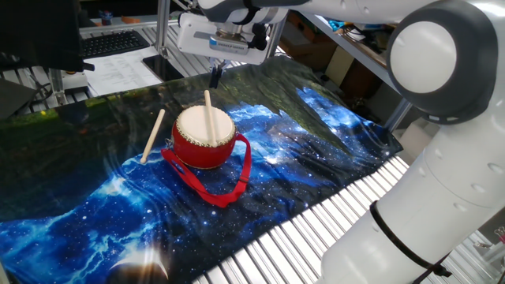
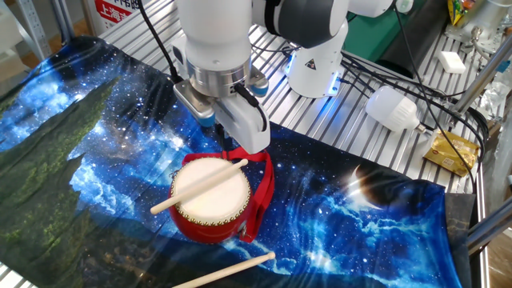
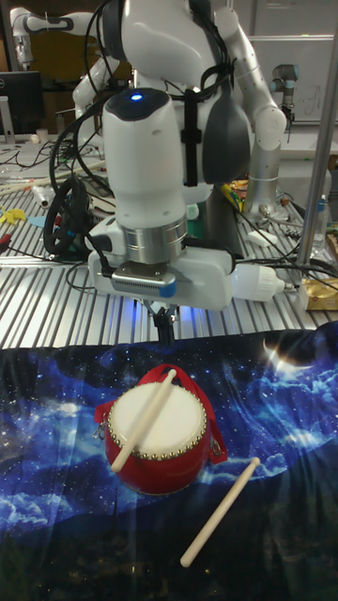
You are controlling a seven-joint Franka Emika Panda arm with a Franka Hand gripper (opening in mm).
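Note:
A red drum (image 1: pixel 203 151) with a pale skin and a red strap (image 1: pixel 229 197) stands upright on the cloth. One wooden drumstick (image 2: pixel 200 186) lies across its skin, with an end past the rim. The second drumstick (image 3: pixel 220 513) rests on the cloth beside the drum. My gripper (image 1: pixel 215 83) points down above the table, close to the drum but apart from it and both sticks. Its dark fingers (image 3: pixel 163 326) stand together at the middle of the hand, and nothing shows between them. In exterior view 2 the hand mostly hides them.
A dark blue cloth with a starry print (image 1: pixel 276 197) covers the table, and much of it is bare around the drum. A white bulb-shaped object (image 2: pixel 392 108) and a gold packet (image 2: pixel 450 152) lie on the slatted metal surface. A keyboard (image 1: pixel 114 43) is at the back.

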